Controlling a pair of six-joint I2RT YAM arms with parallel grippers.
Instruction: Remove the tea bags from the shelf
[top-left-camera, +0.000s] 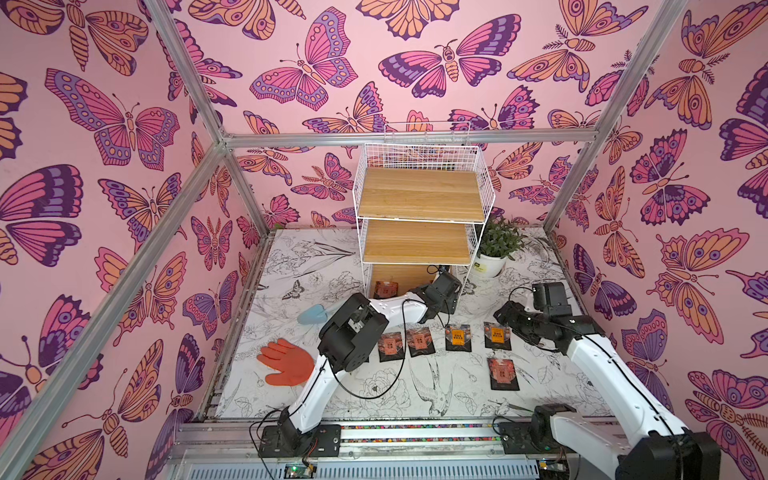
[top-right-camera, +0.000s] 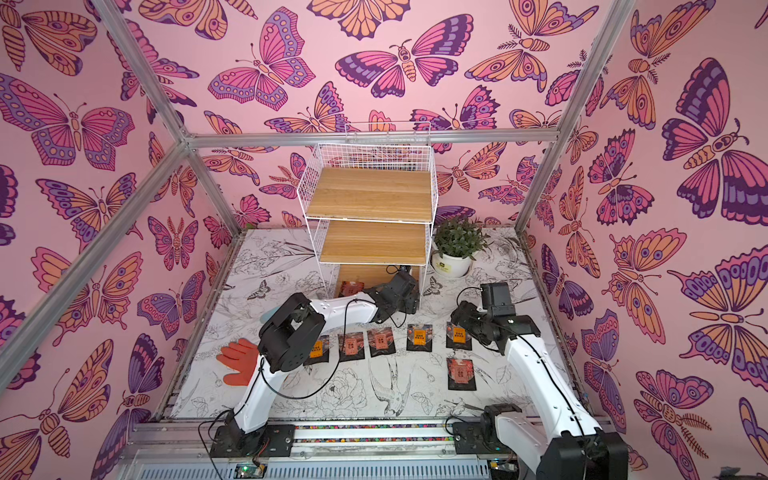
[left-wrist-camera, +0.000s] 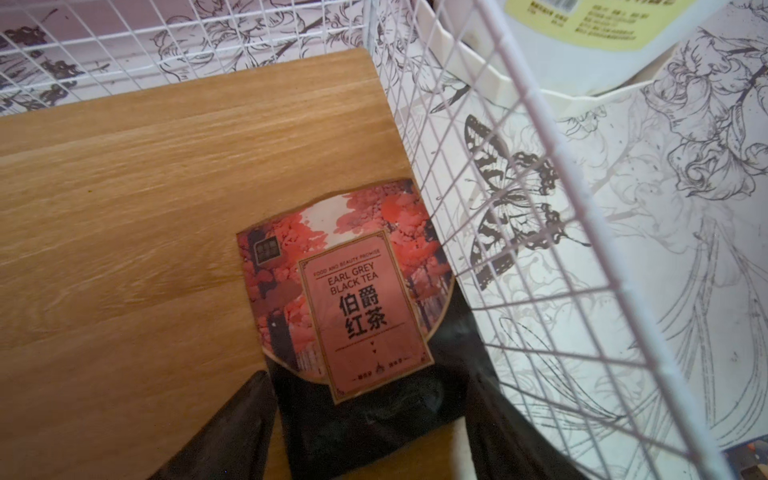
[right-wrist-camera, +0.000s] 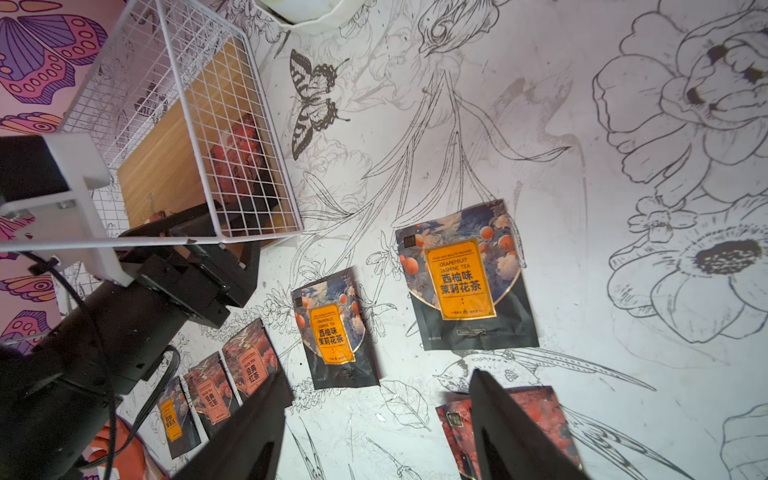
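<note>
On the wire rack's lowest wooden shelf (left-wrist-camera: 160, 216), a red and black Earl Grey tea bag (left-wrist-camera: 368, 308) lies flat and slightly turned, close to the right wire side. My left gripper is part open, its fingers on either side of the bag's dark lower end, with a gap at the left. A second red tea bag (top-left-camera: 385, 289) rests at the left of that same shelf. Over the table at the right, my right gripper hangs open and empty. Orange-labelled bags (right-wrist-camera: 462, 280) and red-labelled bags (right-wrist-camera: 254, 366) lie on the table.
The white wire side (left-wrist-camera: 576, 208) stands close to the right of my left gripper. A potted plant (top-right-camera: 457, 249) is beside the rack. The upper wooden shelf (top-left-camera: 420, 192) and middle shelf (top-left-camera: 416, 240) look bare. An orange glove (top-left-camera: 285, 361) lies at the left.
</note>
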